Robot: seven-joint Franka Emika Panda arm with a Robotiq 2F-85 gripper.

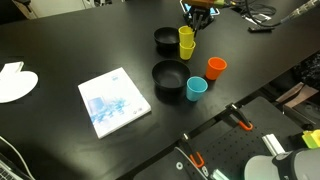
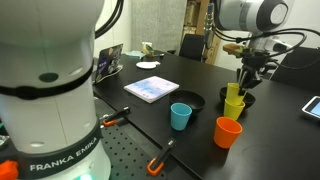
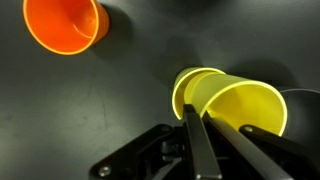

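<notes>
A yellow cup (image 1: 186,34) is held by my gripper, whose fingers are closed on its rim, one of them inside. Directly below it stands a second yellow cup (image 2: 234,109) on the dark table. The wrist view shows the held cup (image 3: 245,106) tilted, its mouth toward the camera, overlapping the lower cup (image 3: 181,88). From the side, the held cup (image 2: 238,91) is at the lower cup's mouth; how far its base reaches inside is hidden.
Two black bowls (image 1: 170,76) (image 1: 166,37) sit close by. An orange cup (image 1: 215,68) and a blue cup (image 1: 196,89) stand nearer the front edge. Farther off lie a blue-and-white booklet (image 1: 112,101) and a white plate (image 1: 17,86). The table's middle left holds the booklet.
</notes>
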